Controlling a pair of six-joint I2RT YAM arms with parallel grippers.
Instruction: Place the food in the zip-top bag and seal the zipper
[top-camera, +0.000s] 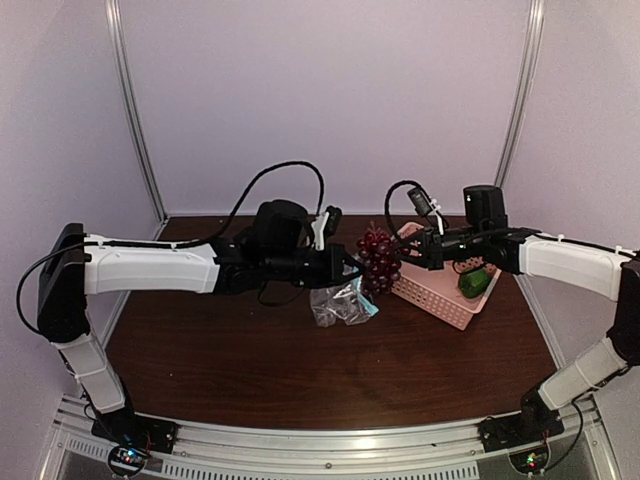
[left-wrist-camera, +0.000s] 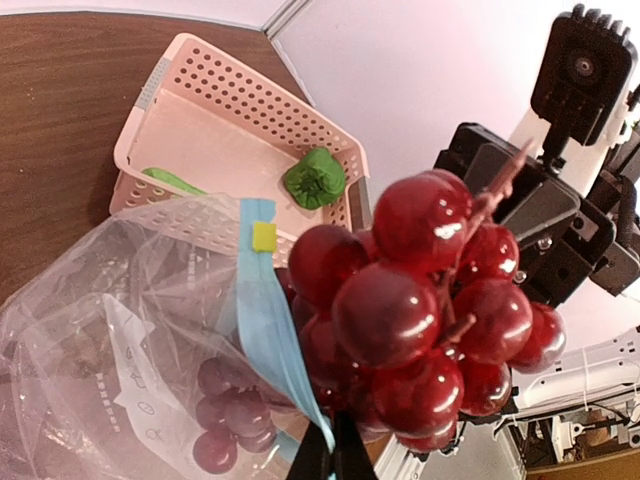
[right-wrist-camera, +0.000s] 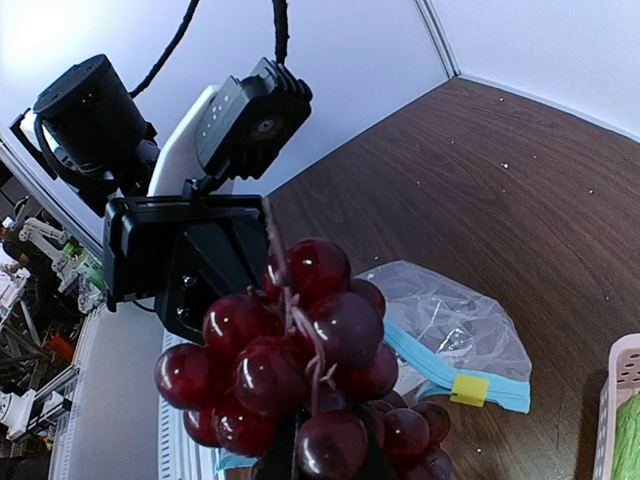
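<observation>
In the top view, a bunch of dark red grapes (top-camera: 378, 262) hangs upright beside the clear zip top bag (top-camera: 342, 303). My right gripper (top-camera: 408, 250) is shut on the grapes from the right. My left gripper is shut on the bag's rim, by the light-blue zip strip (left-wrist-camera: 268, 325) with its yellow slider (left-wrist-camera: 264, 237). Lower grapes (left-wrist-camera: 235, 415) show through the clear film in the left wrist view; the upper ones stand outside the mouth. In the right wrist view, the grapes (right-wrist-camera: 270, 375) cover most of the right fingers, and the bag (right-wrist-camera: 445, 315) spreads behind.
A pink perforated basket (top-camera: 435, 300) stands right of the bag, close to the grapes, with a green pepper (top-camera: 474, 282) and another green item (left-wrist-camera: 172, 180) inside. The dark table (top-camera: 240, 360) is clear at the front and left.
</observation>
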